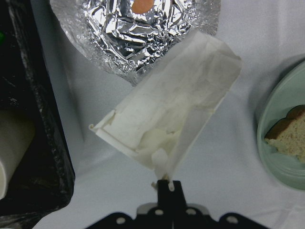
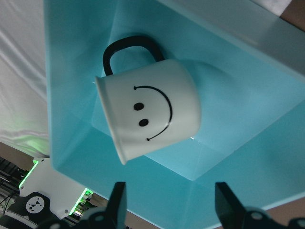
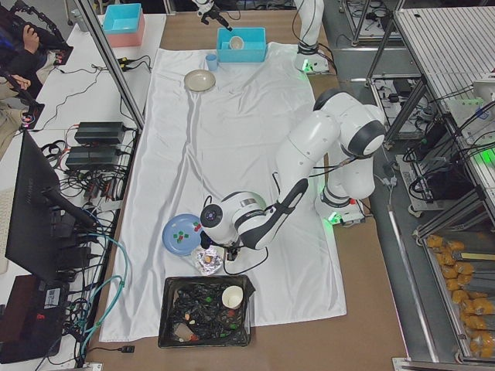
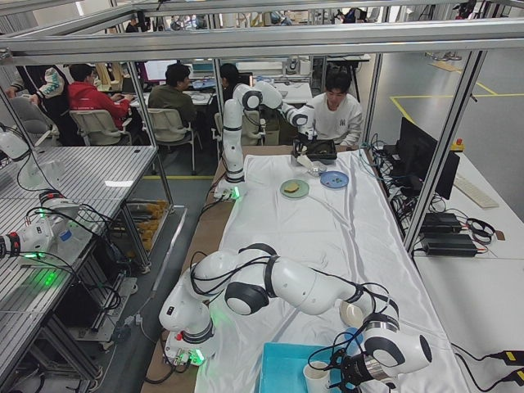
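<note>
My left gripper is shut on a crumpled white paper bag (image 1: 181,95), held between a foil dish (image 1: 105,38), a black lined bin (image 1: 52,181) and a green plate (image 1: 271,162) with a slice of bread (image 1: 290,133). A white mug (image 2: 152,109) with a smiley face is tilted in the blue bin (image 2: 233,124), its opening upward. My right gripper stands open above that bin, with nothing between its fingers.
A blue plate (image 3: 174,239) with small red and green pieces is beside the foil dish. A beige bowl (image 3: 199,80) and blue cup (image 3: 211,62) stand near the blue bin. The cloth's middle is clear.
</note>
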